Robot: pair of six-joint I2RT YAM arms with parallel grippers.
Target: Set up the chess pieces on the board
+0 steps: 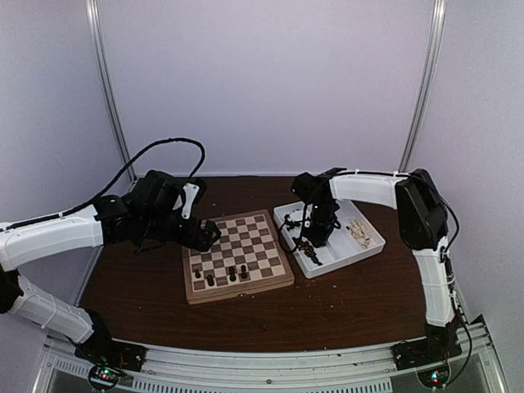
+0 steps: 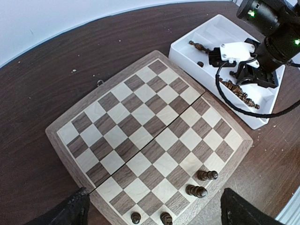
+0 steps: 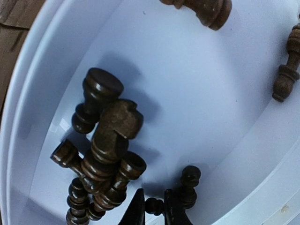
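Observation:
The chessboard (image 2: 145, 124) lies flat, with several dark pieces standing toward its front edge, among them a dark piece (image 2: 196, 191) and a small dark piece (image 2: 135, 217). Over the board's left side hangs my left gripper, open and empty. My right gripper is down inside the white tray, shut on a small dark piece (image 3: 153, 206) whose rounded end shows between the fingertips. Beside it in the right wrist view lies a dark pawn-like piece (image 3: 188, 186). A heap of dark pieces (image 3: 105, 140) lies to the left.
The white tray (image 1: 348, 260) stands right of the board, with pale pieces (image 1: 359, 232) in its right part. More dark pieces, one of them a slim piece (image 3: 287, 65), lie along the tray. The dark table (image 1: 327, 315) is clear in front.

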